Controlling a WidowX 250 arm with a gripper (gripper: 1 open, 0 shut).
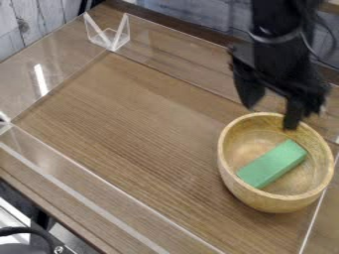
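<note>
My gripper [276, 97] hangs open above a round light-wooden bowl [239, 129], its dark fingers pointing down with nothing held between them. Inside the bowl lies a green rectangular block [273, 164], set at a slant and fully in view.
A small white wire-like holder [109, 30] stands at the back left. The wooden table [113, 139] is bare across its middle and left, with a dark edge and cables at the lower left.
</note>
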